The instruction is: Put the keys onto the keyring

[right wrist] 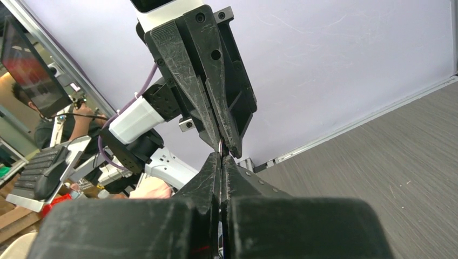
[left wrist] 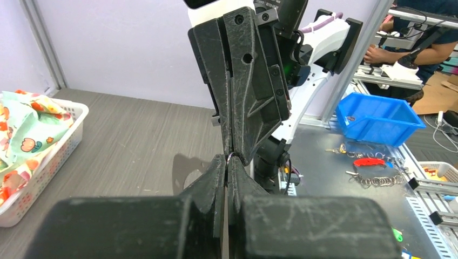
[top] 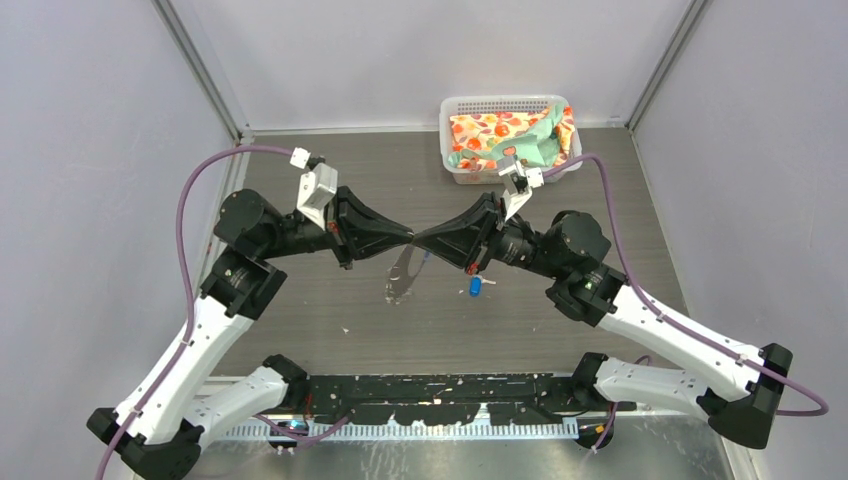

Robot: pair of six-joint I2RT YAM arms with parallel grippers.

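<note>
My left gripper (top: 408, 236) and right gripper (top: 419, 240) meet tip to tip above the middle of the floor, both shut. A thin metal keyring sits at the meeting fingertips, pinched between them, also visible in the right wrist view as a small ring (right wrist: 221, 145), largely hidden by the fingers. A small blue object (top: 475, 286) with a light metal part, possibly a key, lies on the floor just right of and below the grippers in the top view.
A white basket (top: 510, 104) with patterned cloth stands at the back right. Pale walls enclose the grey floor. Outside, the left wrist view shows a blue bin (left wrist: 378, 124) and metal items.
</note>
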